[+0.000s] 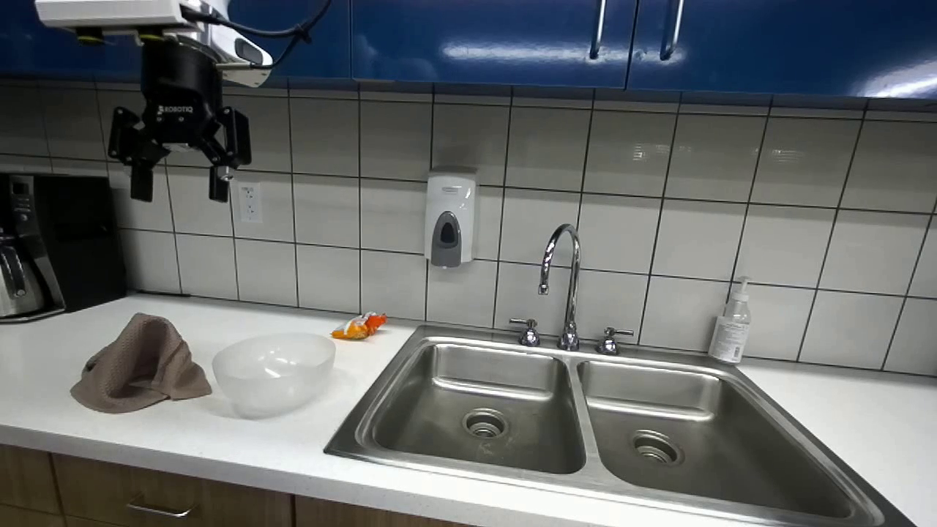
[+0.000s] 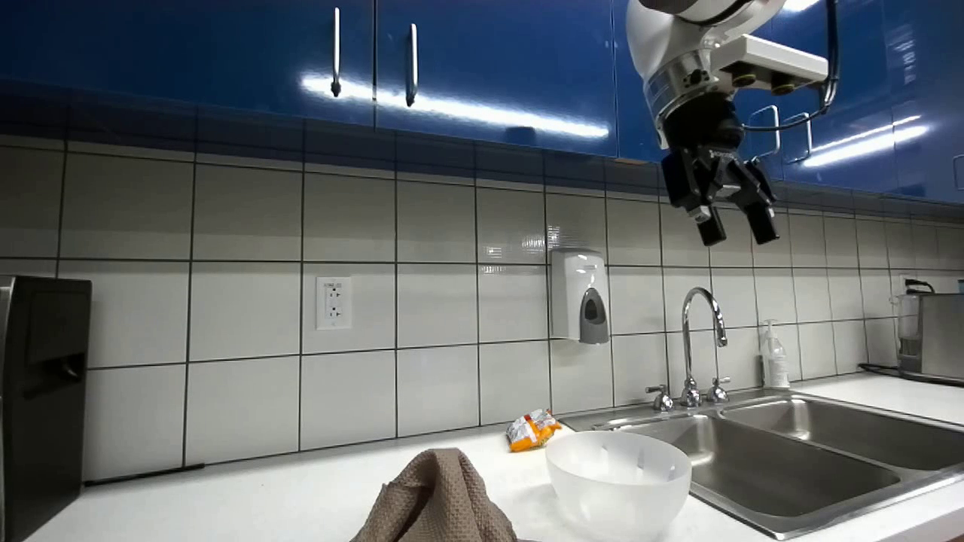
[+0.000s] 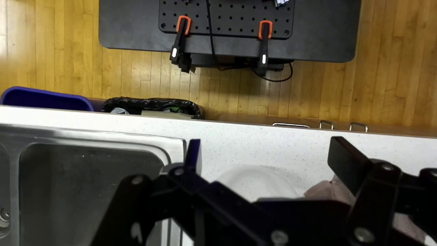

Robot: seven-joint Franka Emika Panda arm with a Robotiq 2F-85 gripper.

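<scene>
My gripper [image 1: 179,186] hangs high above the counter with its fingers wide apart and nothing between them. In exterior view 2 the same gripper [image 2: 739,233] appears well above counter height. A crumpled brown cloth [image 1: 140,364] rests on the counter, peaked in the middle. Just right of it stands a translucent white bowl [image 1: 274,373], which looks empty. Behind the bowl, close to the wall, lies an orange packet [image 1: 359,326]. From the wrist view, the bowl [image 3: 258,182] and the cloth [image 3: 329,190] are partly hidden by my gripper's black linkage. The packet cannot be seen there.
A double steel sink [image 1: 386,421] with a tall faucet [image 1: 571,290] fills the right side. A coffee maker [image 1: 66,241] stands at far left, and a pump bottle [image 1: 731,325] behind the sink. Blue cabinets [image 1: 492,39] hang overhead. Counter left of the packet holds the brown cloth.
</scene>
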